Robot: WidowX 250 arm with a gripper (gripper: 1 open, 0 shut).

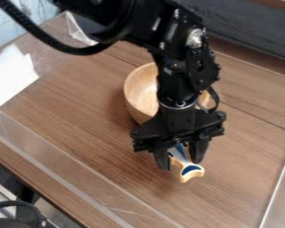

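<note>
The black gripper (181,153) points down at the front-middle of the wooden table, shut on a small light-blue and yellow object (189,171) with a dark blue curved end. Behind the arm stands a light wooden bowl (140,89), partly hidden by the gripper and wrist.
The wooden table (74,125) has clear room to the left and right of the gripper. A white sheet (8,80) lies at the left edge. A dark panel runs along the back, and cables hang at the lower left.
</note>
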